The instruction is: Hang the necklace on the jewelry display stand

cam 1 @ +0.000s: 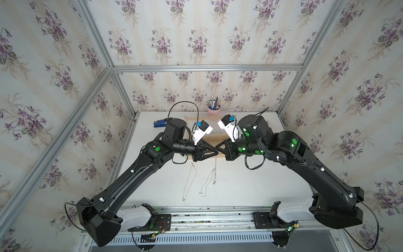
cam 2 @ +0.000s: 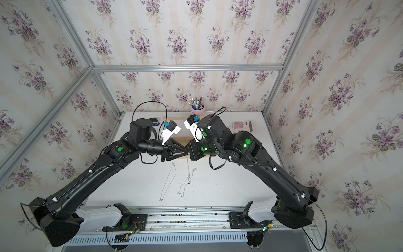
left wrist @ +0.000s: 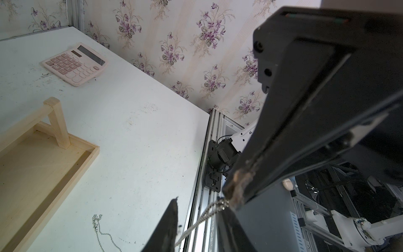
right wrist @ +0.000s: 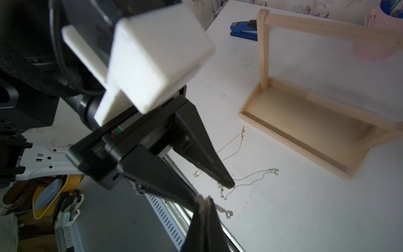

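Note:
A thin necklace chain [left wrist: 201,220] hangs from my right gripper, whose fingertips are shut on it. My left gripper [cam 1: 215,152] is up beside them, its fingers part open around the hanging chain, one tip close against it in the left wrist view. The wooden display stand [right wrist: 323,27] stands behind both grippers, a bar on posts over a shallow tray. Two more necklaces lie on the table in front of it: one at the left [cam 1: 186,189], one in the middle [cam 1: 205,189].
A blue stapler [right wrist: 243,30] is at the back left, a pink pen cup [cam 1: 213,110] at the back centre and a calculator [left wrist: 74,63] at the back right. The table's right side is clear; the front edge is close to the necklaces.

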